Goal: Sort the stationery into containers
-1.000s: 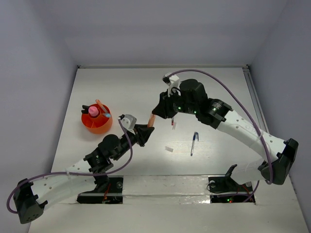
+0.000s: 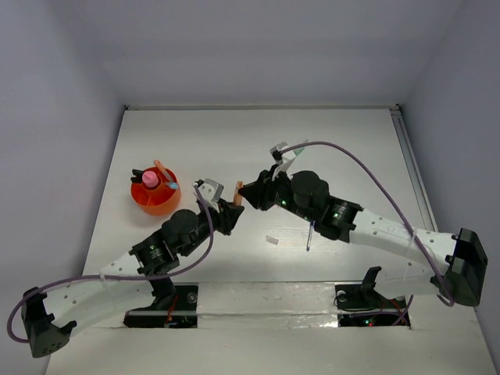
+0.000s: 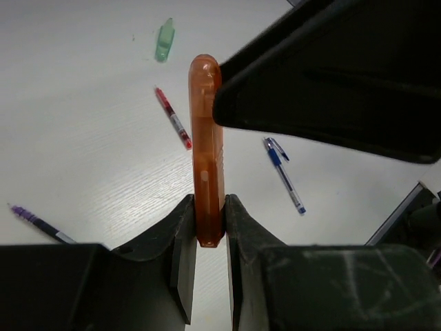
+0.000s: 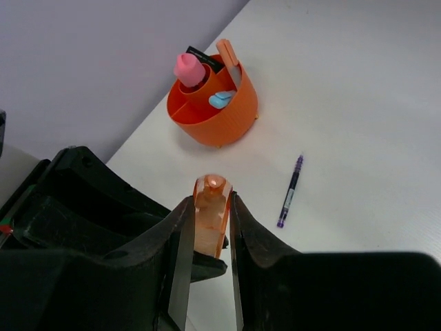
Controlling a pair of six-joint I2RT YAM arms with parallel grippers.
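Note:
My left gripper [image 2: 233, 208] is shut on an orange translucent stick-like item [image 3: 207, 152], held upright. My right gripper [image 2: 248, 190] is at the item's upper end; in the right wrist view its fingers flank the item, and whether they grip it cannot be seen. The orange organiser [image 2: 156, 203] at the left holds a pink item [image 4: 189, 69], a dark one, a peach one and a light blue one. On the table lie a purple pen [image 4: 291, 189], a red pen [image 3: 172, 117], a blue pen [image 3: 286, 179] and a green item [image 3: 165, 41].
The white table [image 2: 195, 141] is walled at back and sides. Its back half is largely clear, and the pens lie around and beneath the two grippers.
My right gripper has come down and slightly left onto the held item's upper end. The left arm has shifted slightly, still holding the item.

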